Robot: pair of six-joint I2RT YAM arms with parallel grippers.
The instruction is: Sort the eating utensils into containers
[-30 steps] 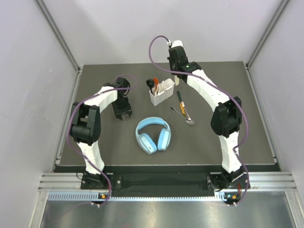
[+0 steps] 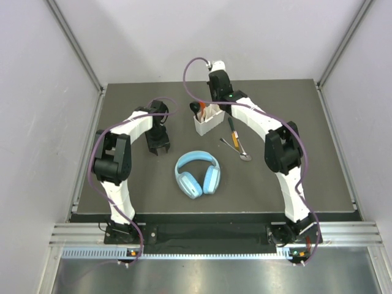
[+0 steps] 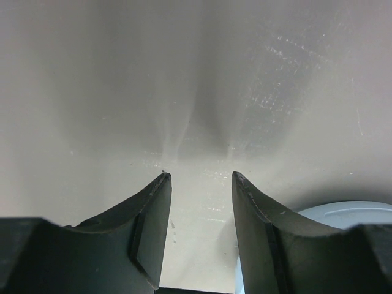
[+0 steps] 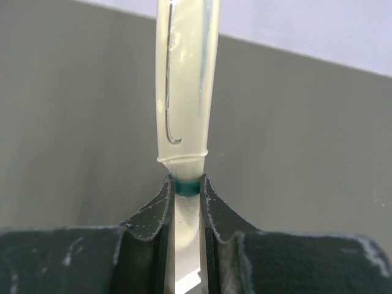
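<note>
A white utensil holder (image 2: 209, 124) stands at the back centre holding a black ladle (image 2: 195, 107) and orange and cream utensils. My right gripper (image 2: 217, 104) is over it; in the right wrist view it is shut on a cream utensil (image 4: 184, 86) with a teal band, held upright between the fingers. Right of the holder lie an orange-and-black utensil (image 2: 234, 139) and a metal ladle (image 2: 245, 157). My left gripper (image 2: 158, 148) stands open and empty over bare table at the left, as the left wrist view also shows.
Blue headphones (image 2: 211, 179) lie at the front centre, their edge also in the left wrist view (image 3: 343, 211). The table (image 2: 306, 184) is clear at the front right and left. Walls border the back and sides.
My right gripper has moved leftward and toward the front, to over the utensil holder. My left gripper has not visibly moved.
</note>
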